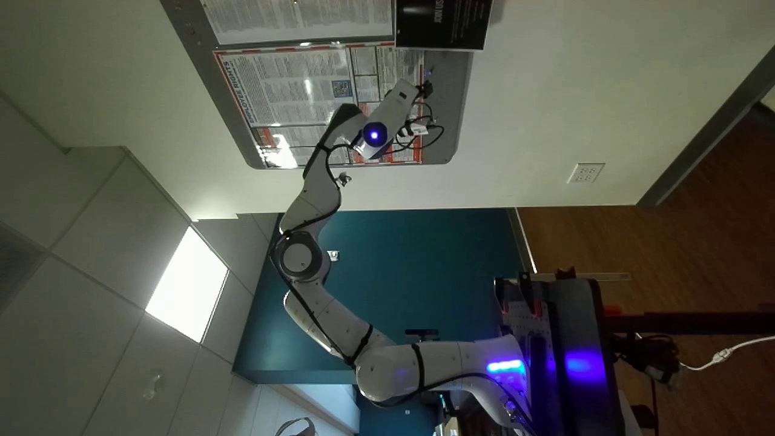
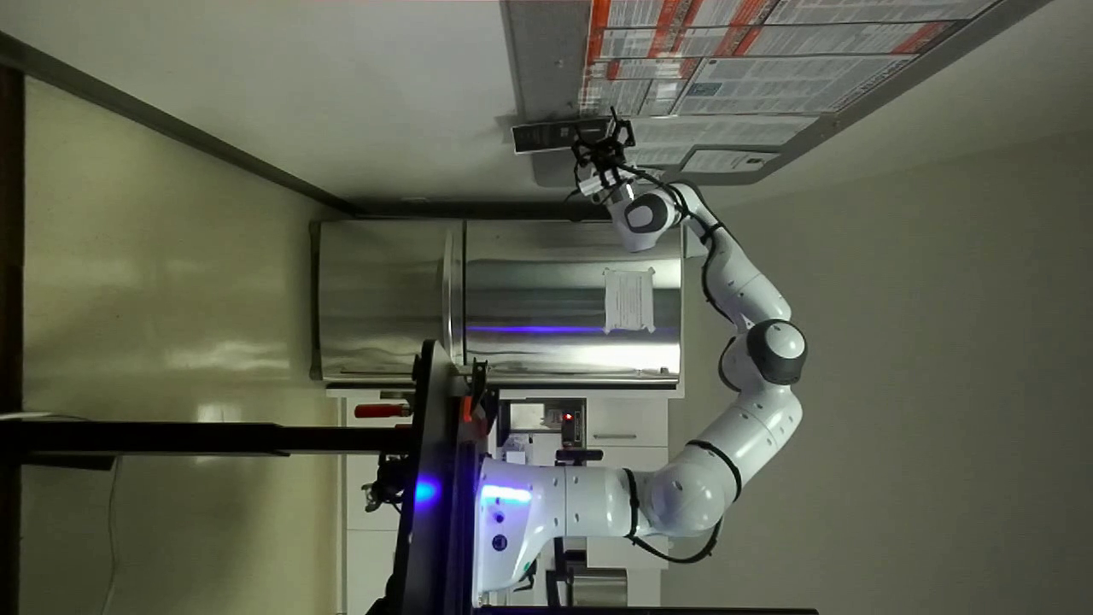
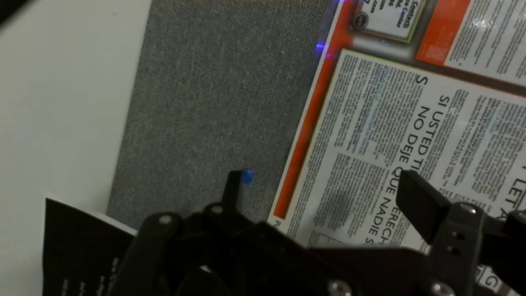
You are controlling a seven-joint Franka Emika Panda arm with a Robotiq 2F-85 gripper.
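Observation:
My gripper stands open in front of a wall-mounted board, its two dark fingers wide apart with nothing between them. Just beside the tip of the left finger (image 3: 230,187) in the wrist view is a small blue pin (image 3: 247,176) on the grey fabric board (image 3: 212,93); whether they touch I cannot tell. A printed poster with a red border (image 3: 374,128) fills the view behind the right finger. Exterior view 1 has the black gripper (image 1: 425,88) at the board's lower part, small and partly unclear; exterior view 2 has the gripper (image 2: 610,140) from the side.
A black brochure holder or sheet (image 1: 441,23) with white lettering hangs at the board's edge, its corner (image 3: 81,246) low left in the wrist view. Loose cables (image 1: 436,131) loop near the wrist. A steel fridge (image 2: 564,307) stands to one side. Plain wall surrounds the board.

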